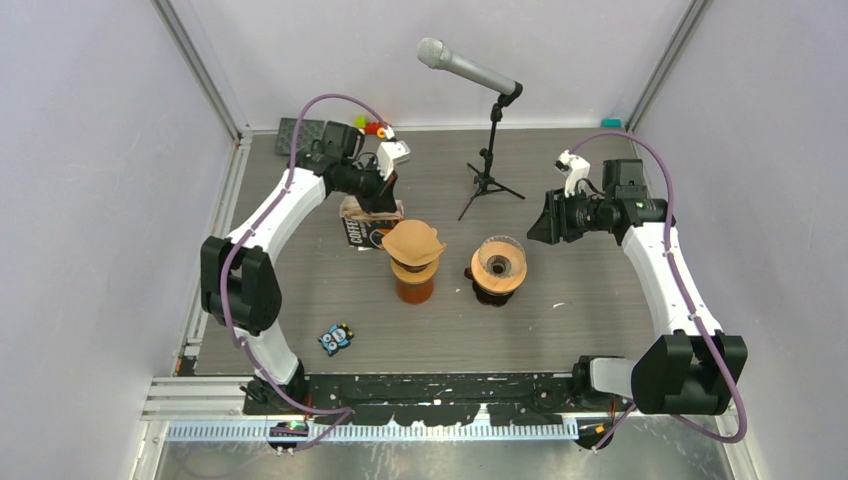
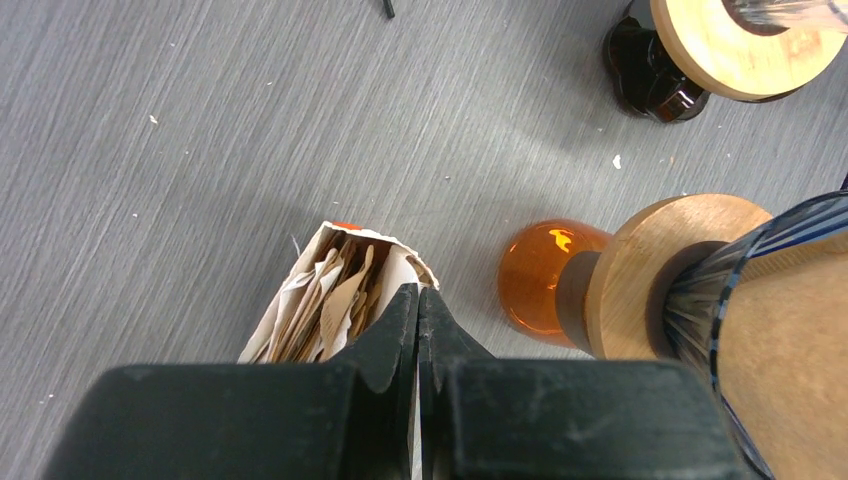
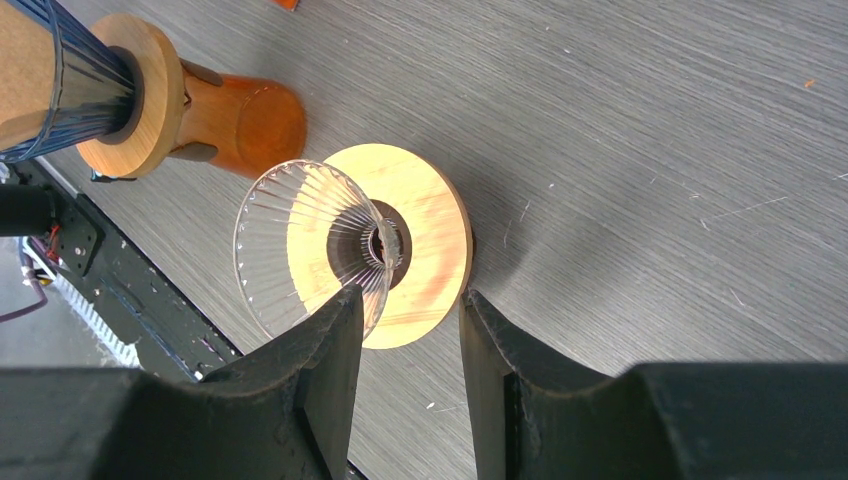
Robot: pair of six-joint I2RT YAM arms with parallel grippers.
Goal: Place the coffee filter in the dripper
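Note:
A brown paper filter [image 1: 411, 240] sits in the dripper on the amber server [image 1: 415, 288], left of centre. To its right the clear ribbed dripper [image 3: 262, 240] on a wooden collar [image 3: 430, 250] is empty, atop a dark server [image 2: 640, 70]. The box of coffee filters [image 1: 366, 232] is behind and left of the amber server; its top is open, with several folded filters [image 2: 340, 300] inside. Over that box my left gripper is shut, and no filter shows between its tips. My right gripper is partly open and empty, to the right of the empty dripper.
Behind the drippers stands a microphone [image 1: 470, 68] on a small tripod [image 1: 487, 180]. A blue owl-like item [image 1: 336, 339] lies at the front left. Table space in front of the servers is free.

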